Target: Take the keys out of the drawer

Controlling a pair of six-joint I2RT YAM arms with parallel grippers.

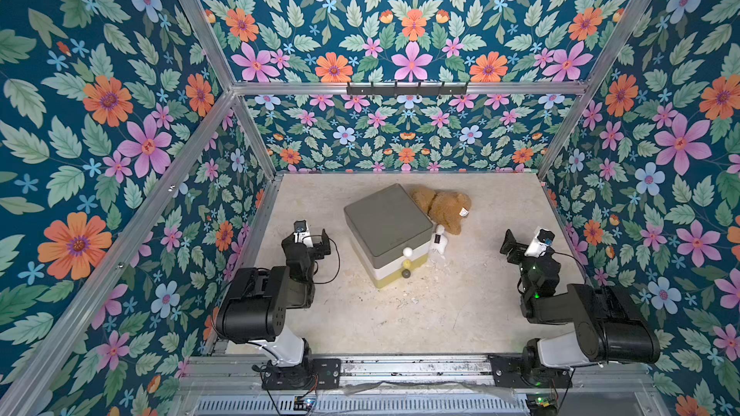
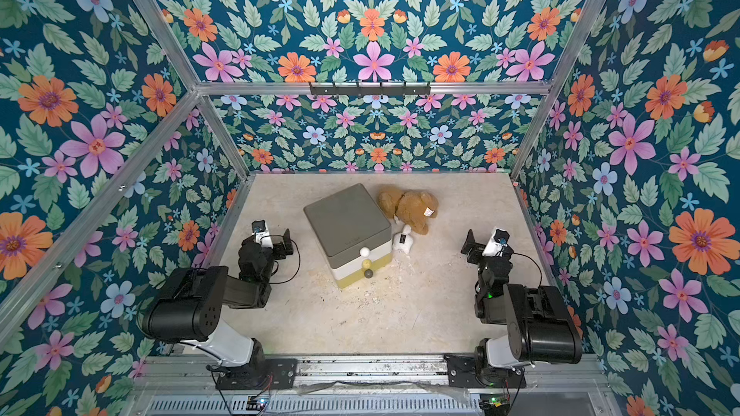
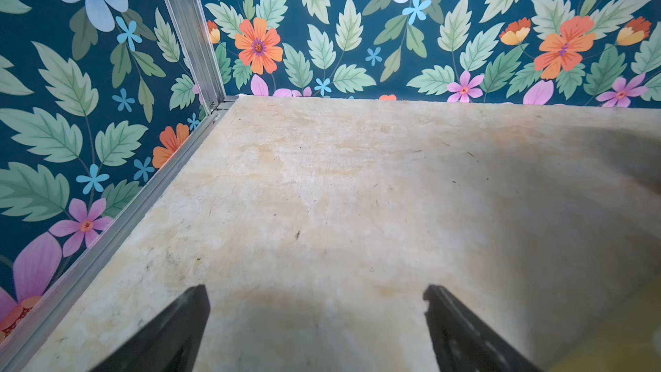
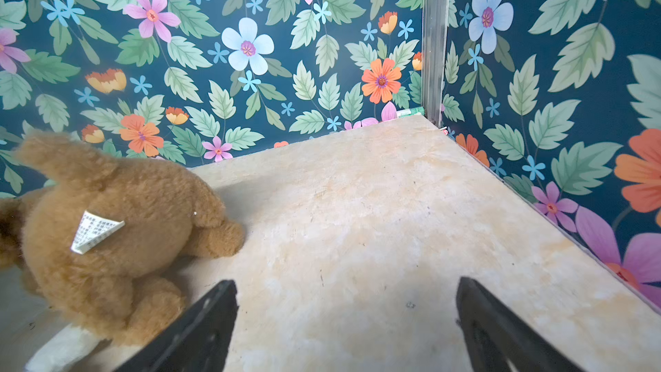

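Note:
A box-shaped drawer unit with a grey top, a white upper drawer and a yellow lower drawer stands turned at an angle mid-table. Both drawers look closed; a white knob and a dark knob face the front right. No keys show in any view. Left of the unit, well apart from it, my left gripper is open and empty. On the right side of the table my right gripper also stands open, with only bare tabletop between its fingers.
A brown plush toy lies behind and right of the unit, with a small white toy beside it. The tabletop is free at the front and between the unit and each arm. Patterned walls enclose the back and sides.

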